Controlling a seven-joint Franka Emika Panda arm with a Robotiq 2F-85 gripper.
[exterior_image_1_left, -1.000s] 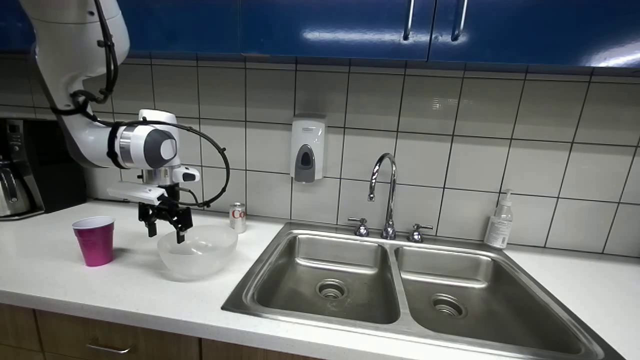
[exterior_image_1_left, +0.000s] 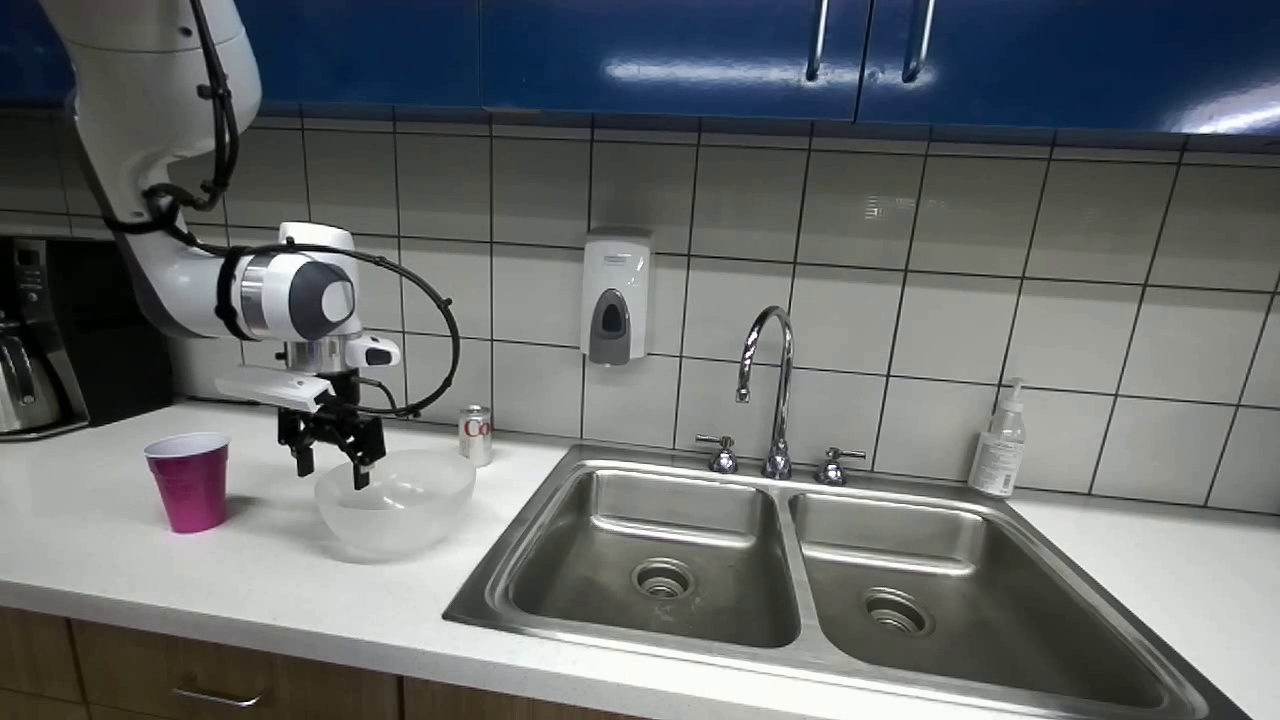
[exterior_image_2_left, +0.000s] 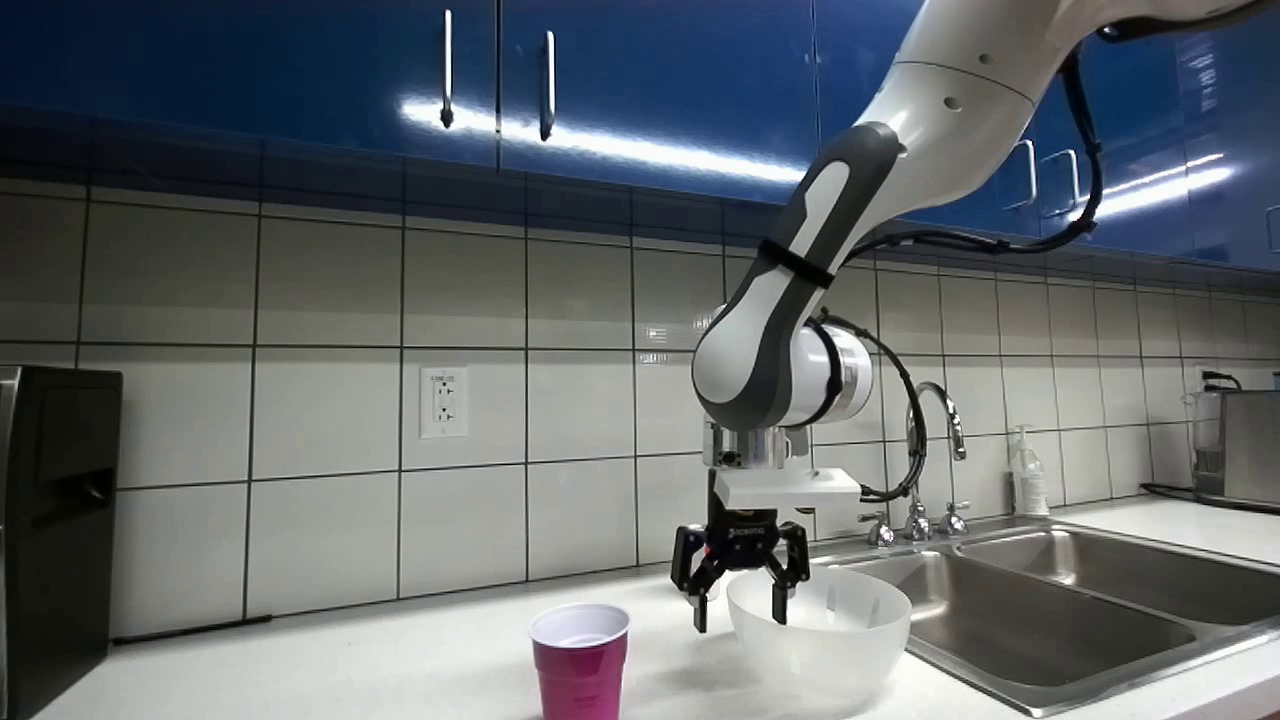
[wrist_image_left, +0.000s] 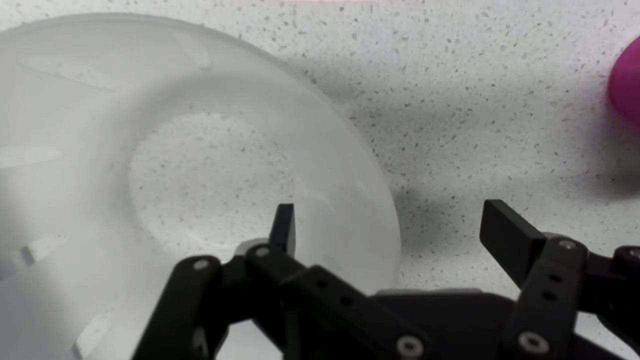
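Observation:
A translucent white bowl (exterior_image_1_left: 402, 516) stands upright on the counter, left of the sink; it looks empty in the wrist view. My gripper is open, its fingers pointing down at the bowl's rim. One fingertip (wrist_image_left: 283, 228) appears over the bowl's inside, the other outside the rim, with the bowl's wall (wrist_image_left: 375, 222) showing between them from above. Whether either finger touches the wall, I cannot tell. A magenta cup (exterior_image_2_left: 579, 666) with a white inside stands upright beside the bowl, apart from it.
Behind the bowl, close to the tiled wall, is a soda can (exterior_image_1_left: 475, 436). The double sink (exterior_image_1_left: 672, 630) lies to the bowl's right in the first exterior view. A coffee maker (exterior_image_1_left: 72, 342) occupies the back left. Counter in front of the cup is clear.
Almost nothing differs. The arm and gripper sit very slightly lower than a second ago; the bowl, cup and can have stayed put.

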